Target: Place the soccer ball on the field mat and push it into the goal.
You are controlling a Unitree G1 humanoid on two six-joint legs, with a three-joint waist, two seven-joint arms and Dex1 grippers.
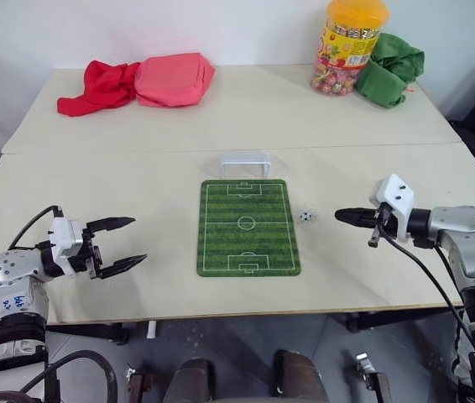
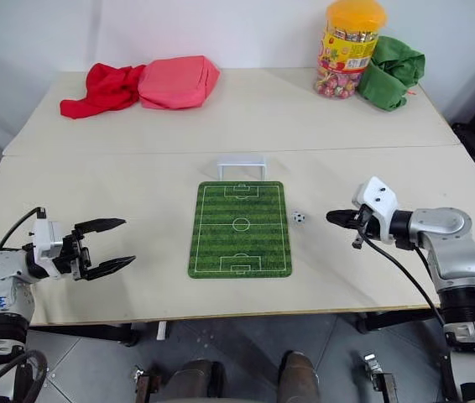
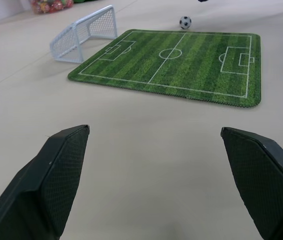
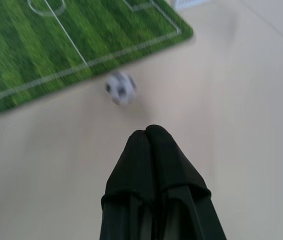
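Observation:
The small black-and-white soccer ball (image 1: pixel 305 216) lies on the bare table just off the right edge of the green field mat (image 1: pixel 247 243). In the right wrist view the ball (image 4: pixel 121 88) is slightly blurred, close to the mat's border and beyond the fingertips. My right gripper is shut with its tips together and nothing between them; a gap separates it from the ball. The white goal (image 1: pixel 245 163) stands at the mat's far end. On the left side of the table my left gripper (image 1: pixel 140 241) is wide open and empty.
Red cloth (image 1: pixel 103 87) and a pink pouch (image 1: pixel 174 80) lie at the back left. A candy jar (image 1: pixel 347 50) and green cloth (image 1: pixel 390 70) stand at the back right. Open table lies on both sides of the mat.

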